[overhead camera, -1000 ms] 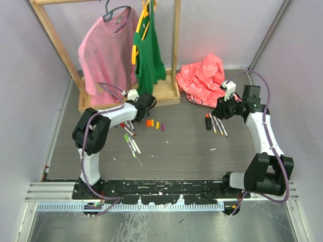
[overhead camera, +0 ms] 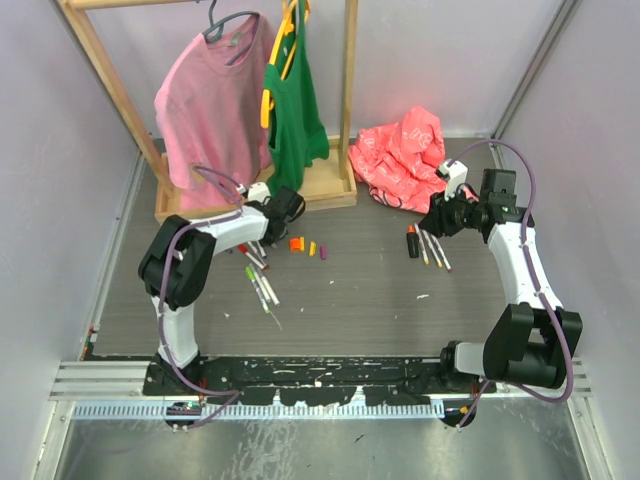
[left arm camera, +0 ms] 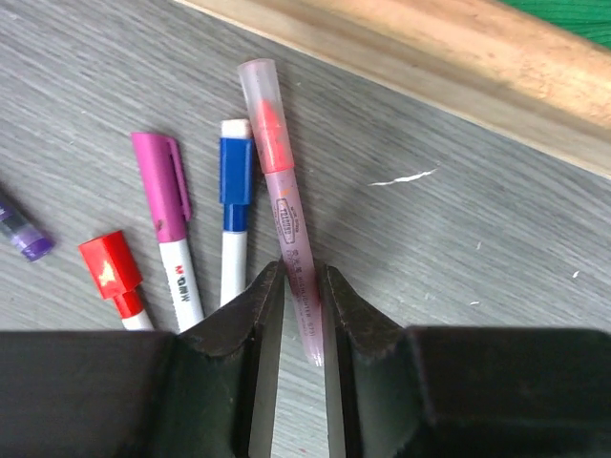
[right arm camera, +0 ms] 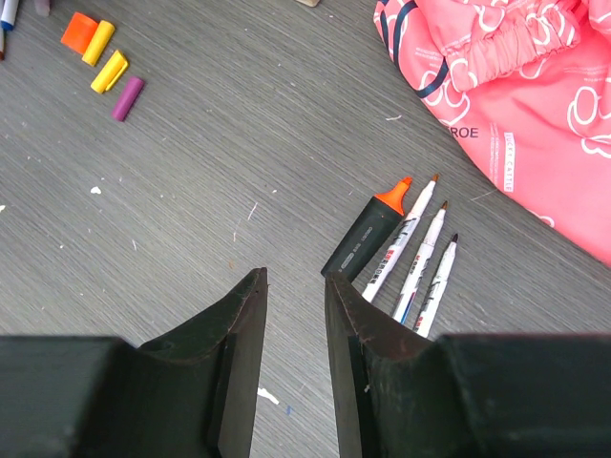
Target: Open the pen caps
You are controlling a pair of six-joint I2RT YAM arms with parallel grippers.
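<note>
A pink highlighter with a clear cap (left arm camera: 265, 110) runs between the narrowly spaced fingers of my left gripper. Its lower end shows in the gap; whether the pads press on it is unclear. Left of it lie a blue-capped pen (left arm camera: 236, 181), a purple-capped pen (left arm camera: 160, 186) and a red-capped pen (left arm camera: 110, 267). Over on the right, my right gripper is open and empty, above a black highlighter (right arm camera: 363, 239) with its orange tip bare. Several uncapped white pens (right arm camera: 420, 262) lie alongside.
Loose caps, such as a purple cap (right arm camera: 128, 98) and an orange cap (right arm camera: 78, 31), lie mid-table. The wooden rack base (left arm camera: 458, 67) borders the left gripper's area. Crumpled pink cloth (right arm camera: 544, 114) lies behind the right-hand pens. The front middle of the table is clear.
Since the earlier top views, the left arm has shifted slightly to the left and toward the front. The right arm and the pens beneath it look unchanged.
</note>
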